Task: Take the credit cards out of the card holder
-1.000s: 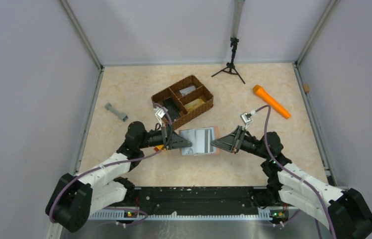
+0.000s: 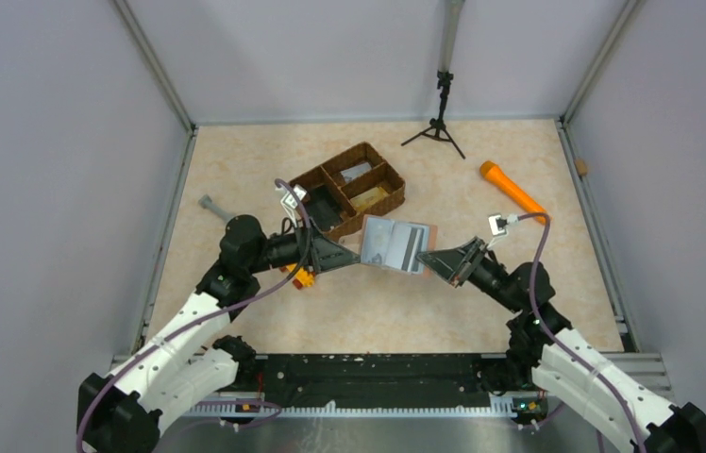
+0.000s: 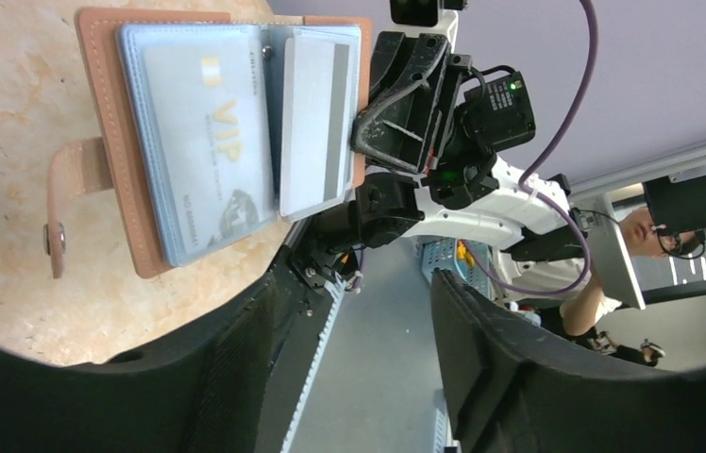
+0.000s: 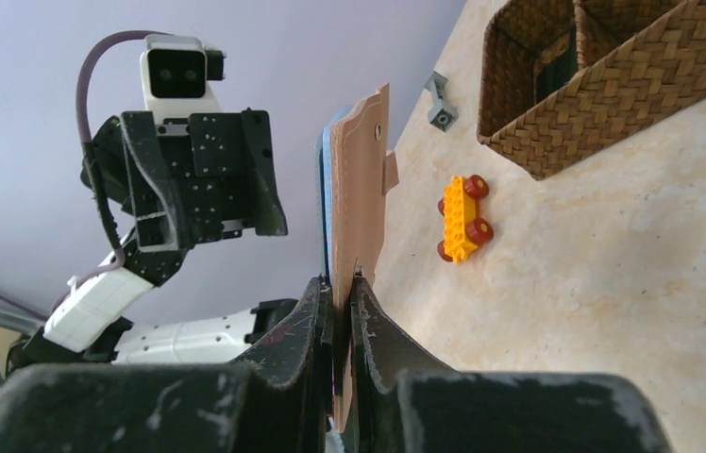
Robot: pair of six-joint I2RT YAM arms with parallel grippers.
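Note:
The card holder [image 2: 397, 244] hangs opened out above the table, its brown cover [image 3: 109, 71] folded back around clear blue sleeves. My right gripper is shut on one edge of it. A card printed VIP [image 3: 203, 132] fills one sleeve, and a white card with a grey stripe [image 3: 316, 118] lies in the other. My left gripper [image 2: 357, 260] is part open and apart from the holder, just left of it in the top view. Nothing shows between its fingers in the left wrist view.
Behind the holder stands a wicker basket [image 2: 365, 223] with compartments. A yellow toy car [image 4: 462, 219] lies near the left arm, with a grey tool [image 2: 220, 209] farther left. An orange microphone [image 2: 516, 191] is at the right; the front table is clear.
The card holder has moved right and slightly back with my right gripper and has turned a little. My left gripper has shifted left, leaving a gap to the holder.

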